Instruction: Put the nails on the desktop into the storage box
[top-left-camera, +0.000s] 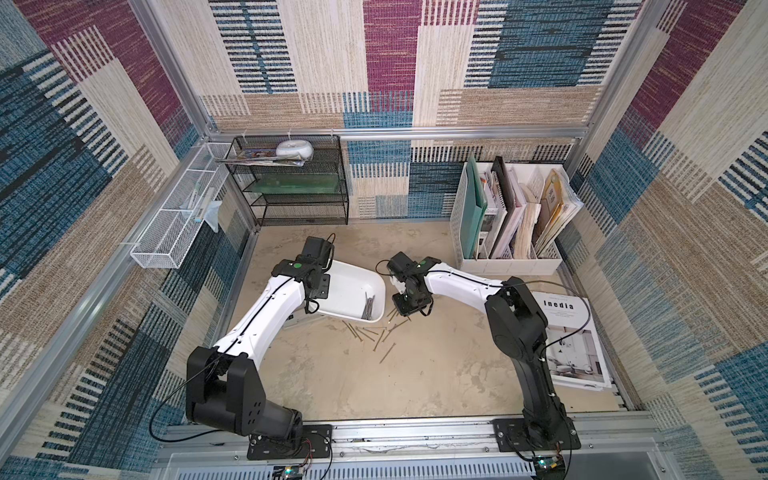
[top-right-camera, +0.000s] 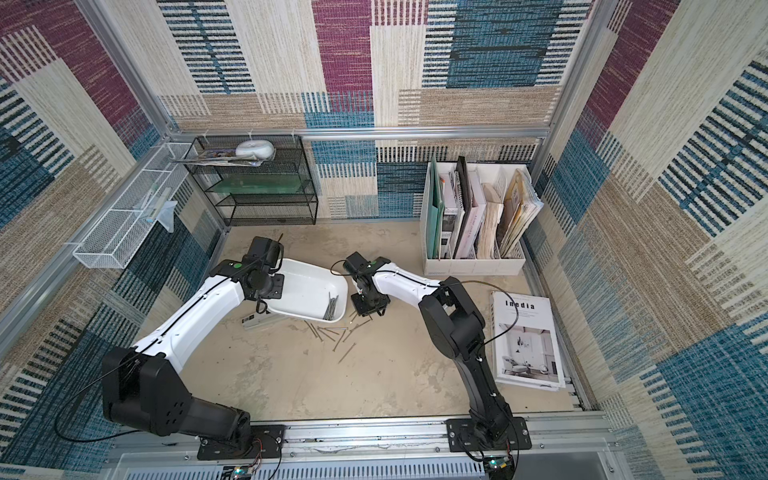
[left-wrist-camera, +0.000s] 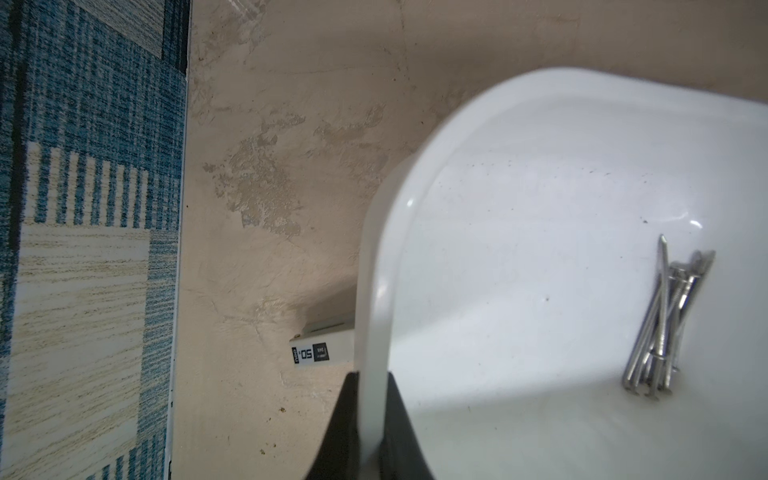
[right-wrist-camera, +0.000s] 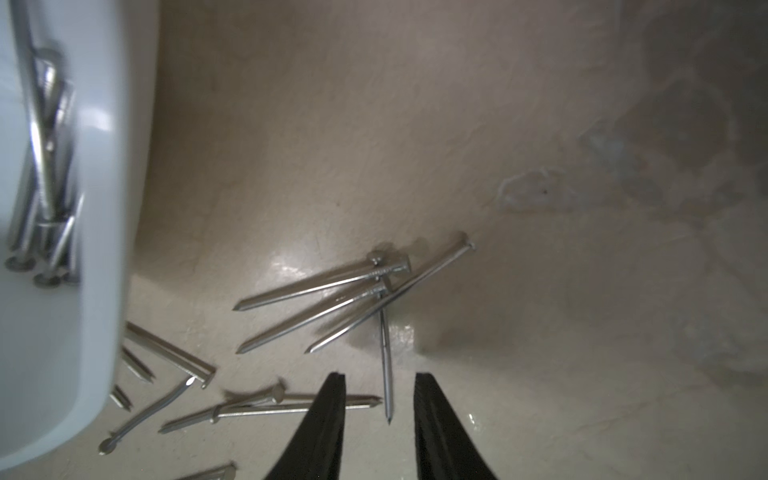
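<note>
The white storage box (left-wrist-camera: 496, 264) has several nails (left-wrist-camera: 668, 320) lying inside at its right end. My left gripper is shut on the box's left rim. In the right wrist view, my right gripper stands part open above the desktop, nothing held between its fingers. A fan of overlapping nails (right-wrist-camera: 320, 281) lies just beyond its fingertips, and one nail (right-wrist-camera: 388, 376) points down into the gap between them as seen from above. More loose nails (right-wrist-camera: 272, 409) are scattered to the left, close to the box's wall (right-wrist-camera: 108, 240).
A small white carton (left-wrist-camera: 324, 348) lies beside the box. At the back right stands a file holder (top-left-camera: 512, 264) full of folders; a magazine (top-left-camera: 572, 340) lies on the right. A black wire shelf (top-left-camera: 292, 188) is at the back left. The front desktop is mostly clear.
</note>
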